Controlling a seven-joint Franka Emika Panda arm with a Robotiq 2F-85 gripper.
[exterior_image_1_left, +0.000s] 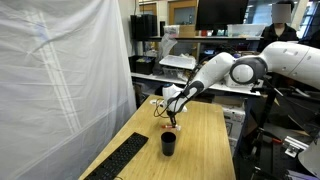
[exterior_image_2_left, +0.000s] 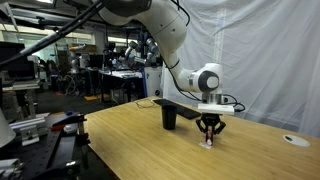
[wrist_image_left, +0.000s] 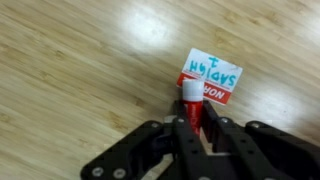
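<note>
My gripper is low over the wooden table, shut on a red marker (wrist_image_left: 193, 93) with a white end. In the wrist view that white end points up the frame, over the lower edge of a red and white name sticker (wrist_image_left: 212, 70). The rest of the marker runs back between the fingers and is partly hidden by them. From the second exterior view the gripper (exterior_image_2_left: 211, 126) is just above the tabletop; whether the marker still touches the table I cannot tell.
A black cup (exterior_image_1_left: 168, 144) stands upright near the gripper. Along the table's left side lies a black keyboard (exterior_image_1_left: 117, 156). Dark cables (exterior_image_1_left: 158, 106) lie near the gripper. Bare tabletop (exterior_image_1_left: 205, 150) is free on the right.
</note>
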